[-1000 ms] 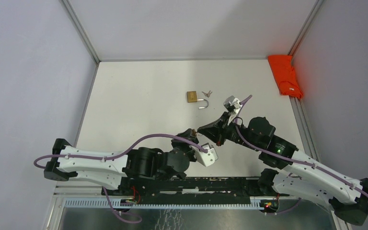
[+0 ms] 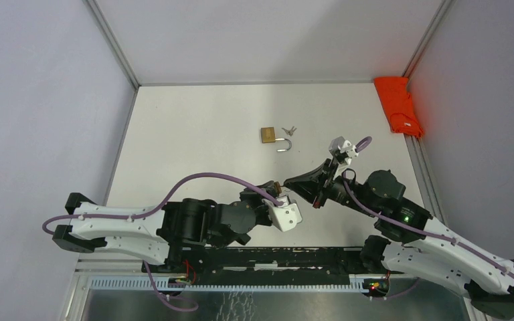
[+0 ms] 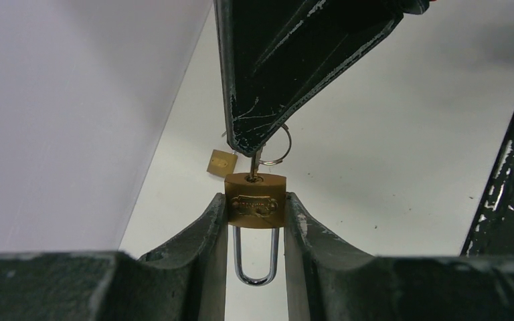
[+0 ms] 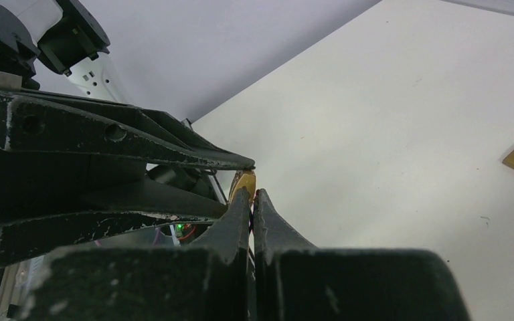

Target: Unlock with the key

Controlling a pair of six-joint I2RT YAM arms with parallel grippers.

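A brass padlock (image 3: 254, 207), its steel shackle (image 3: 256, 279) hanging down, sits between the fingertips of my left gripper. A key (image 3: 255, 162) on a ring stands in the keyhole at its top. My right gripper (image 2: 286, 184) is shut just above the lock, its fingertips at the key; in the right wrist view the lock is mostly hidden behind them.
An open brass padlock (image 2: 268, 135) and loose keys (image 2: 290, 130) lie at the middle of the white table (image 2: 187, 134). A red cloth (image 2: 396, 105) lies at the back right. The table's left half is clear.
Both grippers have shifted slightly right in the top view, and the right arm has moved toward the front, its wrist turning a little. The padlock and keys on the table have not moved.
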